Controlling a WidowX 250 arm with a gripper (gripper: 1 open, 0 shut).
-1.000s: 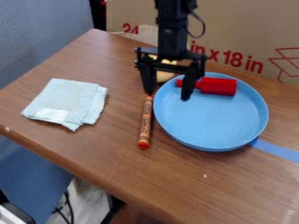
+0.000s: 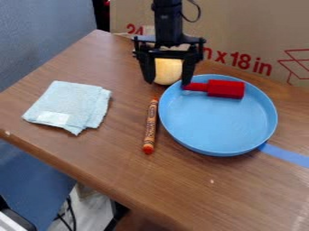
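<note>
My black gripper [image 2: 167,67] hangs at the top centre, its fingers spread apart over a yellow object [image 2: 168,70] that is partly hidden behind it. A red object [image 2: 223,88] lies in the blue plate [image 2: 218,122], just right of the gripper. An orange crayon-like stick [image 2: 151,126] lies on the wooden table left of the plate. A folded light blue cloth [image 2: 69,106] lies further left. Whether anything touches the fingers is unclear.
A cardboard box [image 2: 254,36] stands along the back. Blue tape [image 2: 286,155] runs right of the plate. The wooden table [image 2: 108,180] is clear at the front and back left. Its left edge borders a blue chair.
My gripper has moved back and up, and slightly left, toward the yellow object. The objects on the table look unmoved.
</note>
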